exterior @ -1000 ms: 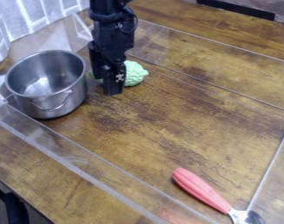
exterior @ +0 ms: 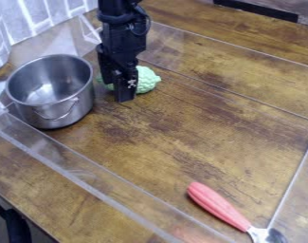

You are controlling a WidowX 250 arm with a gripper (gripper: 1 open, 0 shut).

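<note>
My black gripper [exterior: 123, 85] reaches down from the top of the camera view, just right of a steel pot [exterior: 50, 104]. Its fingertips are low over the wooden table [exterior: 182, 142], at a pale green crumpled object [exterior: 146, 80] that lies partly behind them. I cannot tell whether the fingers are shut on that object.
A red-handled utensil [exterior: 220, 204] with a metal end lies at the front right. A white rippled surface lines the back left. Clear see-through edges cross the left and right of the table. The middle and right of the table are otherwise free.
</note>
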